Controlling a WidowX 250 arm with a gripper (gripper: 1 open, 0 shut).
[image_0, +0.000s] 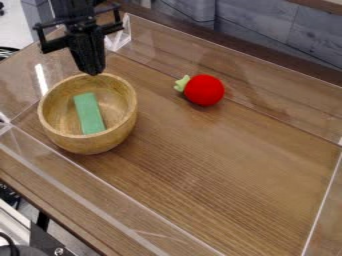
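Note:
My gripper is at the top left in the camera view, dark, its fingers above and behind a wooden bowl. Whether anything is between the fingers is too small to tell; none shows. A green block lies inside the bowl. A red round object with a green top, like a strawberry or tomato, lies on the table right of the bowl.
The wooden table is clear across the right and front. A dark area beyond the table's edge shows at the lower left, with a small white object in the bottom corner.

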